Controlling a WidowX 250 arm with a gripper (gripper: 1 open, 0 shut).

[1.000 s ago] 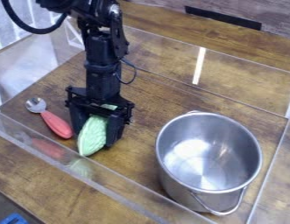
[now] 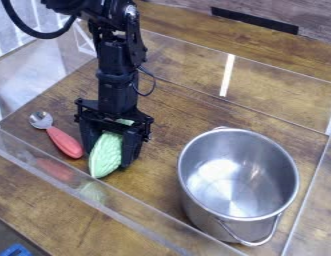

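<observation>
The black gripper [image 2: 114, 130] is lowered over a pale green oblong object [image 2: 109, 158] on the wooden table, its fingers around or on the upper part of it. Whether the fingers are closed on it is hidden by the gripper body. Left of it lies a red-handled utensil [image 2: 66, 142] with a metal head.
A large steel pot [image 2: 235, 185] stands at the right front. A clear barrier [image 2: 34, 165] runs diagonally across the lower left. The wooden table [image 2: 248, 90] is bare toward the back and right, apart from a white tape strip.
</observation>
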